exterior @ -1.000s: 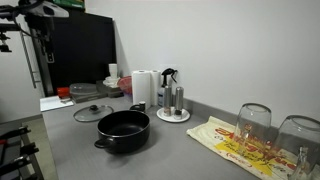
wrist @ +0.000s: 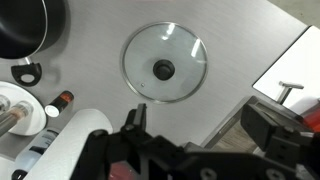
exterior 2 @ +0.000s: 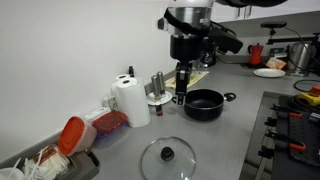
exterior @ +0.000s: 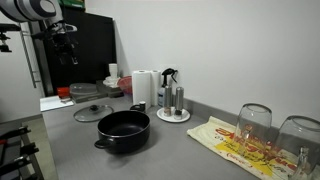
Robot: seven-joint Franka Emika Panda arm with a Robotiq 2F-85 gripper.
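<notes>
The glass lid with a black knob lies flat on the grey table below my gripper, which is open with nothing between its fingers. In exterior view 1 the same lid sits left of the black pot, with clear table between them. The pot is uncovered in exterior view 2, and my gripper hangs high above the table there. Only part of the pot shows in the wrist view, at the upper left.
Paper towel rolls and a white plate with bottles stand along the wall. Glass jars rest on a patterned cloth at the right. A red bowl is near the lid's far side. Table right of the pot is free.
My arm has come down and moved rightward in exterior view 1, from the top left corner toward the table. The lid and pot have stayed put.
</notes>
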